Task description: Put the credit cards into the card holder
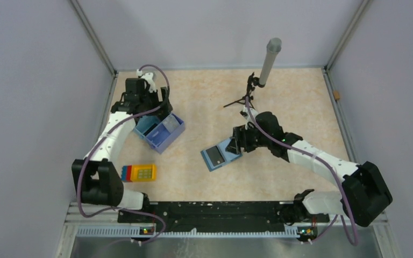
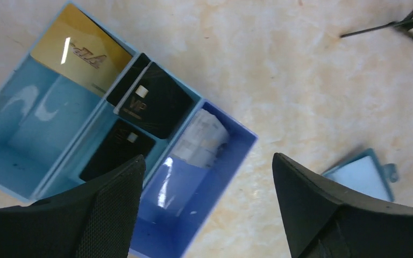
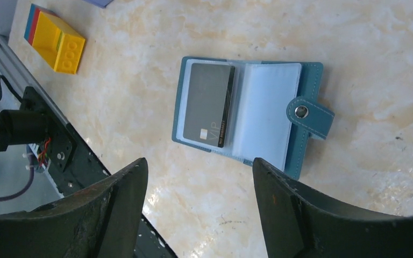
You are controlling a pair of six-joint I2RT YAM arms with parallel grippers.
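The card holder lies unfolded on the table, its strap with a metal snap on the right. On its left panel rests a dark grey VIP card. In the left wrist view, a gold card leans in the far compartment of the card box. The middle compartment holds black cards; one more dark card lies lower in it. My left gripper hovers open above the box, empty. My right gripper is also open, above the holder's right end, nothing between its fingers.
In the box's nearest compartment, a pale packet sits at the far end. A yellow toy-like block with red and blue parts stands front left. At the back, a microphone on a tripod rises. The table's right side is clear.
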